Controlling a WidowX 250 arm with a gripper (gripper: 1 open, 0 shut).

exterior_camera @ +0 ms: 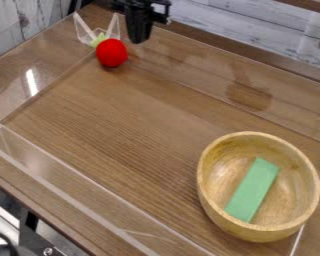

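Observation:
My black gripper (140, 30) is at the top of the camera view, right of and above a red round object (112, 52). A pale green item (93, 32) lies just behind the red one. The gripper appears shut, with nothing visible between its fingers. A yellow bowl (224, 210) at the lower right holds a green block (252, 189).
The wooden table (123, 140) is clear through its middle and right back. Its edge runs along the lower left, with dark space beyond.

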